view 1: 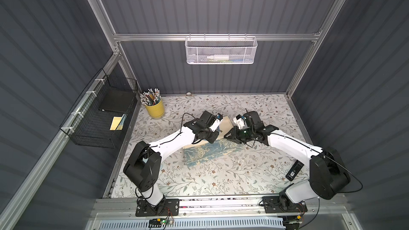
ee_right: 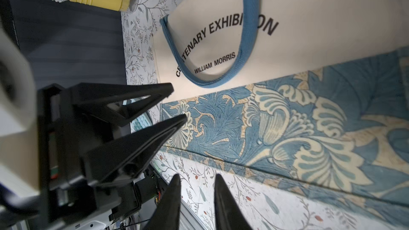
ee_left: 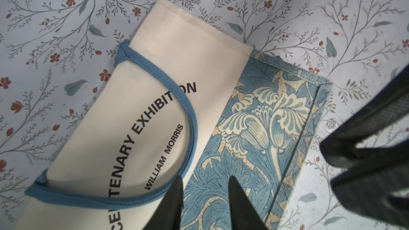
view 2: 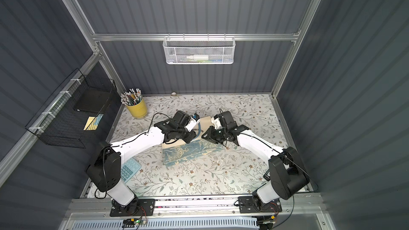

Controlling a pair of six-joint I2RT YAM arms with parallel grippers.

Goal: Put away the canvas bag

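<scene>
The cream canvas bag [view 1: 224,126] lies flat on the patterned table, its lower band [view 1: 208,153] printed in blue leaves and flowers. Over the lettering in the left wrist view curves its blue strap handle [ee_left: 190,121]. My left gripper is above the bag, its fingertips apart with nothing gripped between them. Above the bag's right part is my right gripper, also parted and empty. The two grippers face each other closely; in the top views the arms cover much of the bag's middle.
A yellow pencil pot [view 1: 156,109] stands at the back left. On the left wall hangs a black wire basket [view 1: 91,130], on the back wall a white mesh basket [view 1: 221,51]. A dark remote [view 1: 294,170] lies by the right arm. Front middle is clear.
</scene>
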